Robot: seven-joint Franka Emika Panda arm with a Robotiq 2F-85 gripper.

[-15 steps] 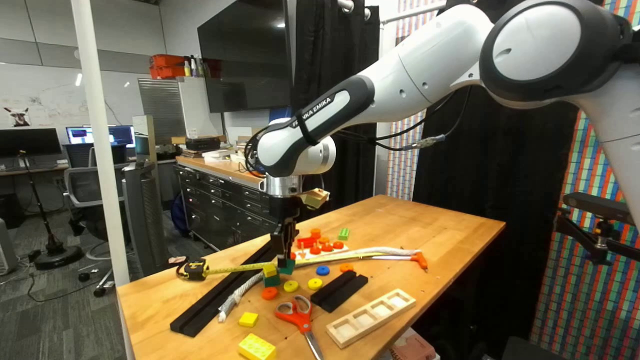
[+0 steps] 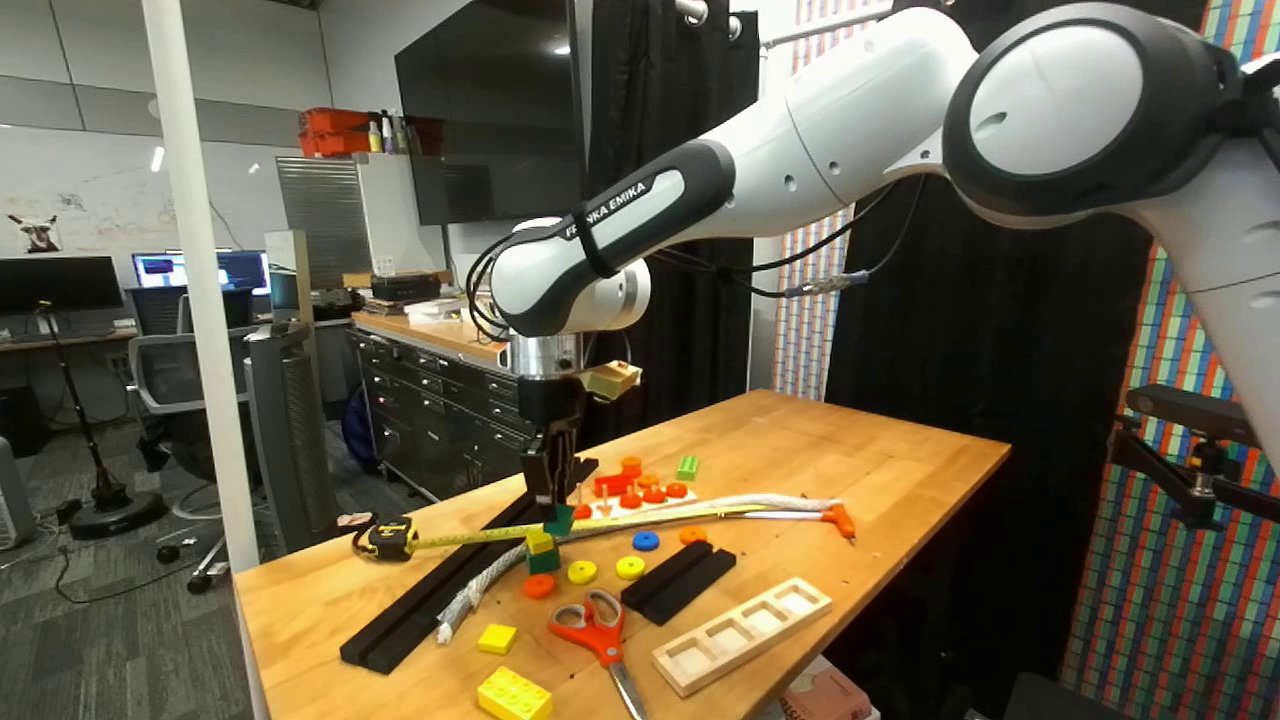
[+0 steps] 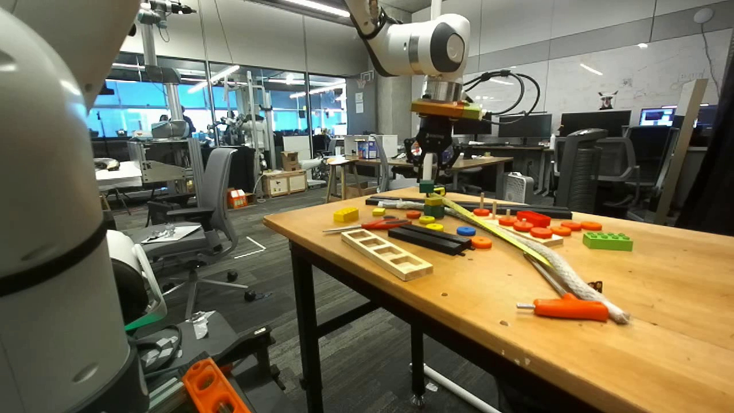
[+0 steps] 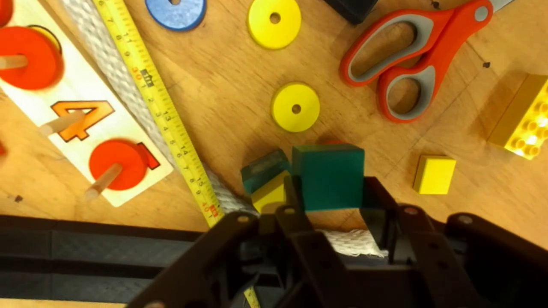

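Observation:
My gripper is shut on a green block (image 4: 332, 178), which fills the space between its two fingers. In exterior view 1 the held green block (image 2: 559, 520) hangs just above a yellow block (image 2: 539, 542), slightly to its right. That yellow block rests on another green block (image 2: 543, 562), making a small stack on the table. From the wrist, the stacked yellow block (image 4: 270, 192) and lower green block (image 4: 264, 170) show left of the held one, partly covered by a finger. Exterior view 2 has the held green block (image 3: 426, 186) over the stack, with a gap I cannot judge exactly.
Near the stack lie a tape measure (image 2: 386, 539), a white rope (image 2: 480, 583), yellow discs (image 2: 582, 572) and scissors (image 2: 590, 624). A loose yellow block (image 4: 435, 175) and a wooden tray (image 2: 744, 634) sit farther off. The table's far right is clear.
The gripper has risen and moved left in exterior view 1, carrying the green block from beside the stack to above its level. The stack has not visibly moved.

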